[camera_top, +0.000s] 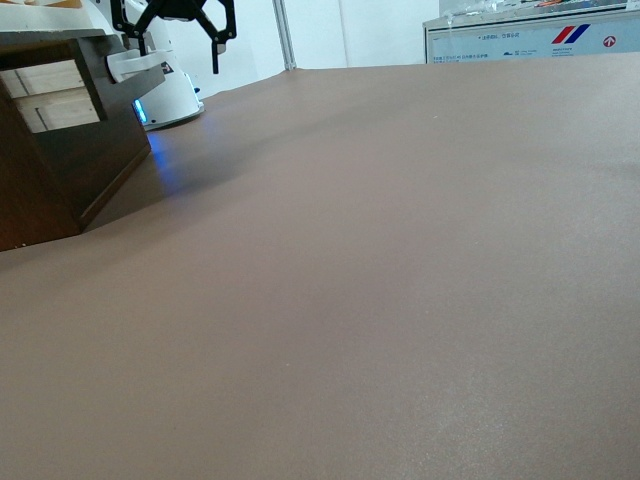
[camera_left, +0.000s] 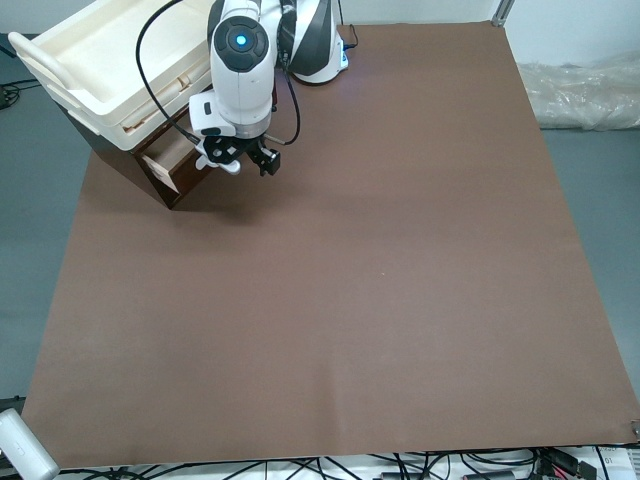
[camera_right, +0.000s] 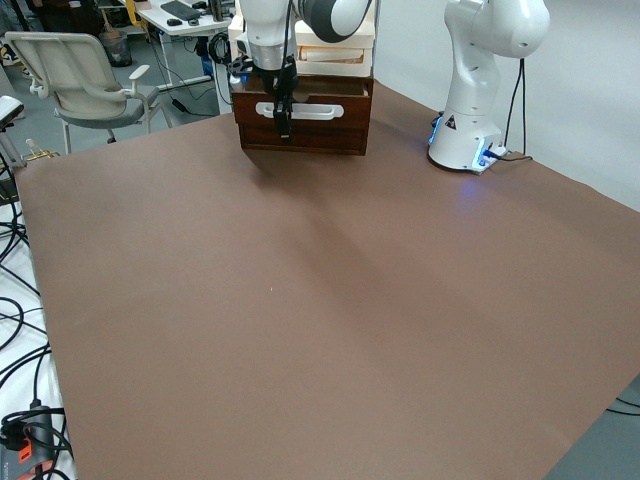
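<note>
My black gripper (camera_left: 255, 160) hangs at the front of a dark wooden drawer box (camera_right: 340, 128). In the top view the gripper (camera_top: 179, 50) has its two fingers spread apart, with nothing seen between them. A white handle (camera_right: 320, 112) runs along the drawer front, just behind the gripper. On the box sits a cream plastic bin (camera_left: 110, 50); the box's drawer is partly pulled out, showing its light wood side. The gripper's lower tips are partly hidden in the right view.
The brown tabletop (camera_left: 350, 300) is bare and clear across the middle and front. Cables (camera_left: 430, 465) and a white cylinder (camera_left: 25, 445) lie beyond its front edge. A white wall stands at the back; a chair (camera_right: 95, 95) is off the table.
</note>
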